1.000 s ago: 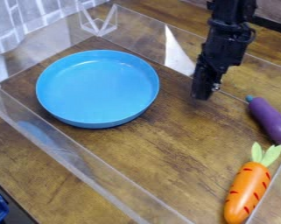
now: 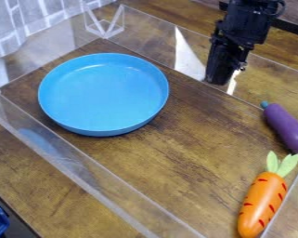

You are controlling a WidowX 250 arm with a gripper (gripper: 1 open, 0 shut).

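Note:
My gripper (image 2: 221,67) is at the upper right of the camera view, dark, pointing down near the back of the board, above and to the left of the eggplant. Its fingertips appear close together, with nothing visible between them. A blue plate (image 2: 101,93) lies at the left. A purple eggplant (image 2: 285,128) lies at the right edge, and an orange toy carrot (image 2: 262,202) with green leaves lies at the lower right.
The middle of the wooden surface (image 2: 176,167) is clear. Transparent walls run along the left and back. A blue object (image 2: 0,223) is partly visible at the lower left corner.
My gripper and arm have risen somewhat and shifted slightly toward the back. The plate, eggplant and carrot have not moved.

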